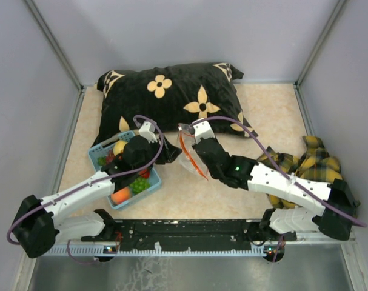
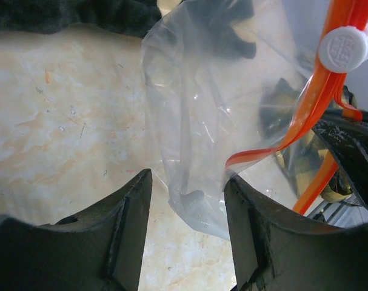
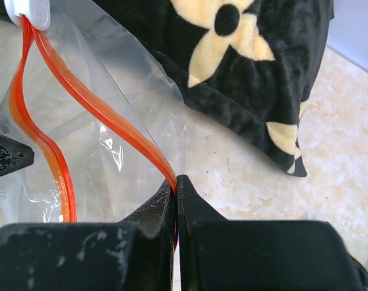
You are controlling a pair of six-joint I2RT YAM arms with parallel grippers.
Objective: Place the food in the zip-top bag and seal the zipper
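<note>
The clear zip top bag (image 2: 202, 103) with an orange zipper edge and a white slider (image 3: 29, 11) hangs between my arms and looks empty. My right gripper is shut on its orange zipper edge. The fingers of my left gripper stand apart. Bag film shows in their gap, and the orange edge meets the tip of the right-hand finger; whether it touches is hard to tell. In the right wrist view the mouth gapes, its two orange strips spread below the slider. At left, food lies in a blue basket (image 1: 154, 188): an orange (image 1: 120, 195), green grapes (image 1: 139, 184) and a yellow fruit (image 1: 120, 147).
A black flowered pillow (image 1: 171, 91) fills the back of the table. Yellow-and-black plaid cloth (image 1: 317, 160) is bunched at the right. My left arm passes over the basket and hides part of it. Bare table (image 1: 190, 200) lies in front of the bag.
</note>
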